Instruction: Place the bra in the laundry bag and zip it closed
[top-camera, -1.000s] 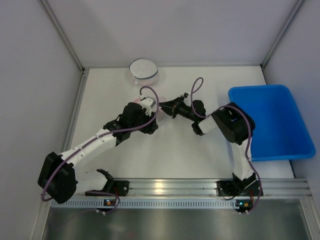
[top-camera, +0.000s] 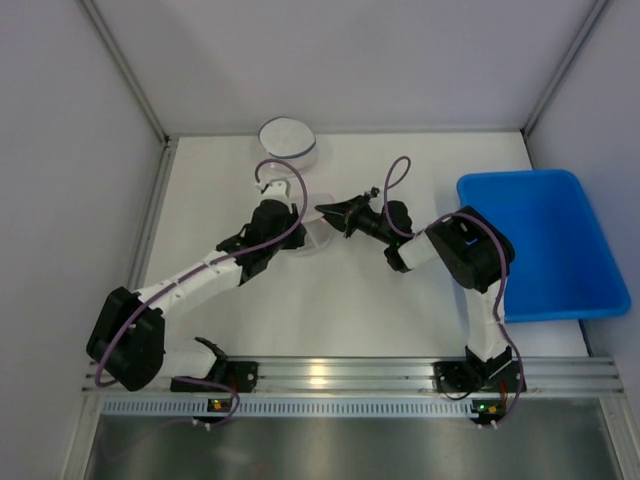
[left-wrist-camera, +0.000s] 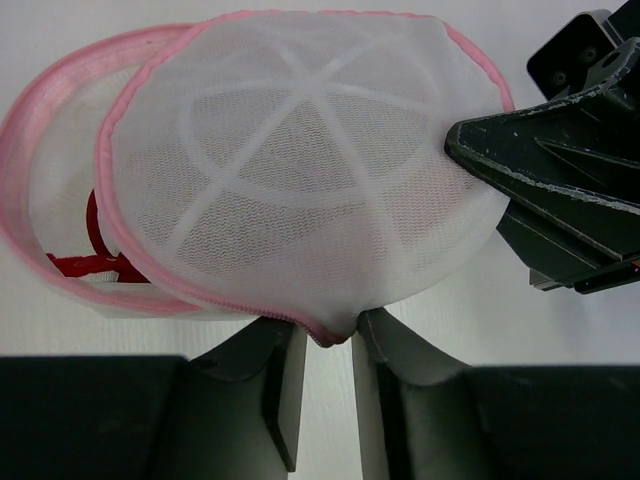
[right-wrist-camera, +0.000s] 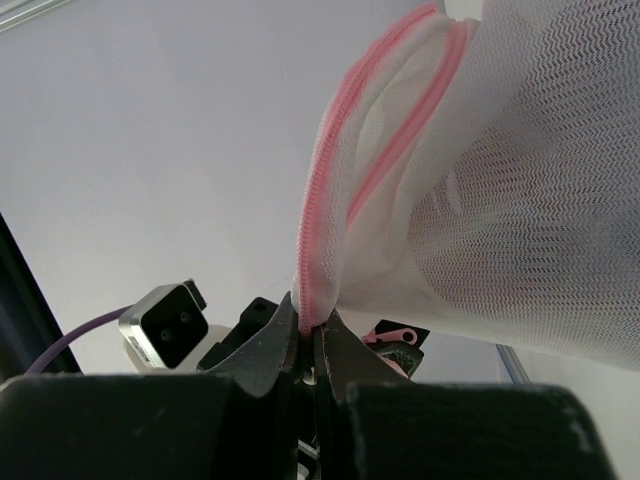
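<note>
The white mesh laundry bag (left-wrist-camera: 300, 160) with pink zip edging hangs between both grippers. Its open mouth shows red fabric (left-wrist-camera: 95, 262) inside, likely part of the bra, in the left wrist view. My left gripper is at the bag's lower edge, fingers close around the zipped corner; how firmly they are shut is unclear. My right gripper is shut on the bag's pink-edged end, with a zip pull visible behind it in the right wrist view.
A second white bag (top-camera: 288, 138) with dark trim lies at the back of the table. A blue bin (top-camera: 540, 240) stands on the right. The table's front and left are clear.
My left gripper has moved back and leftward along the bag from where it was a second ago. My right gripper is almost still.
</note>
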